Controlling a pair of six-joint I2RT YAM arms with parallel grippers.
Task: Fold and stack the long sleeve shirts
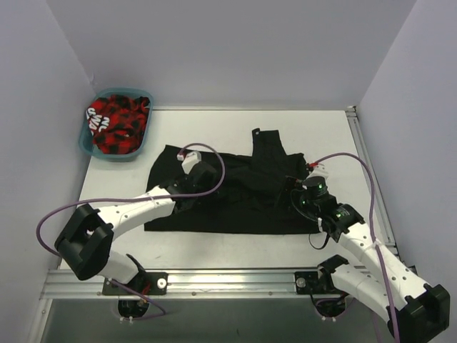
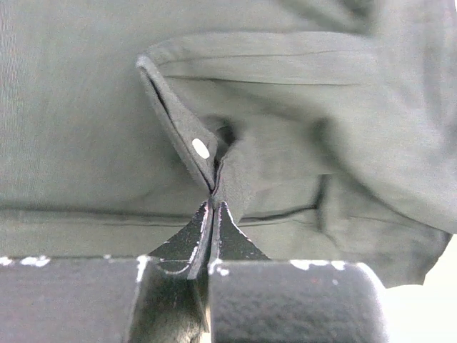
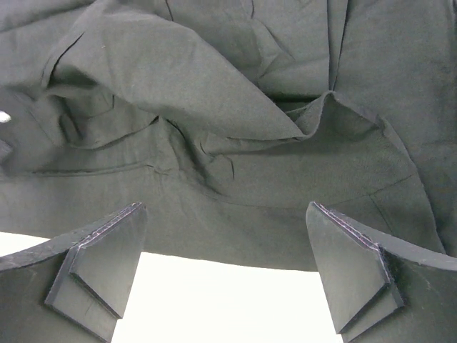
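A dark long sleeve shirt (image 1: 235, 218) lies spread and rumpled across the middle of the table, one part of it jutting toward the back. In the left wrist view my left gripper is shut on a cuff-like edge of the shirt, near a white button (image 2: 201, 148). The pinched cloth bunches up from the fingertips. My right gripper stands wide open above the shirt's front right edge, with no cloth pinched between its fingers. A loose fold (image 3: 214, 93) of the shirt rises beyond it.
A blue-green basket (image 1: 83, 136) at the back left holds a red and black checked garment (image 1: 120, 123). Bare white table (image 1: 207, 128) shows behind the shirt, and a clear strip runs along the front. Grey walls close in the sides and back.
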